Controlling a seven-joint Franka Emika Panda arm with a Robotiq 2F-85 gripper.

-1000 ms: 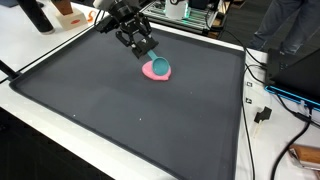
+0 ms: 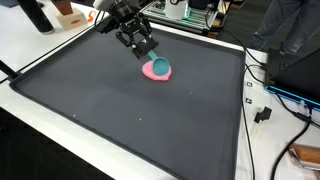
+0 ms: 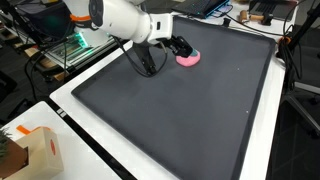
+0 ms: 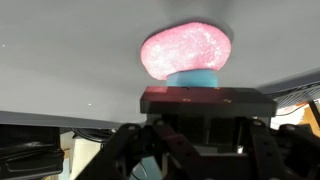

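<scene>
A light-blue round piece, cup-like in shape [image 2: 160, 66], is at the tip of my gripper [image 2: 152, 56], above a pink rounded object [image 2: 151, 74]. My gripper is shut on the blue piece at its near edge. From the wrist, part of the blue piece [image 4: 192, 78] sticks out beyond the dark fingers [image 4: 205, 102], and the pink object [image 4: 186, 48] lies just past it. In exterior view 2 the pink object [image 3: 188, 61] shows beside the gripper [image 3: 183, 51]. Whether the blue piece rests on the pink object or hangs slightly above it, I cannot tell.
The dark grey tabletop [image 2: 150, 115] is bare in front of and to the right of the pink object. White edging [image 2: 110, 144] borders it. A black clamp-like item [image 2: 262, 116] and cables are beyond the right edge.
</scene>
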